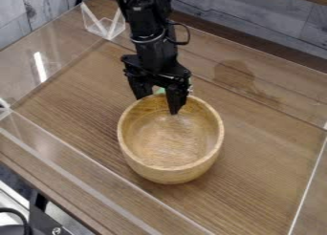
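Observation:
My black gripper (156, 91) hangs down from the top of the camera view over the back rim of a pale wooden bowl (171, 147), which stands empty on the wooden table. A small light green object (159, 90) shows partly behind the fingers at the bowl's back edge, mostly hidden by them. The fingers stand apart; whether they touch the green object cannot be told.
The wooden tabletop (255, 172) is clear to the left and right of the bowl. A raised edge runs along the back right, and dark floor with cables shows at the lower left.

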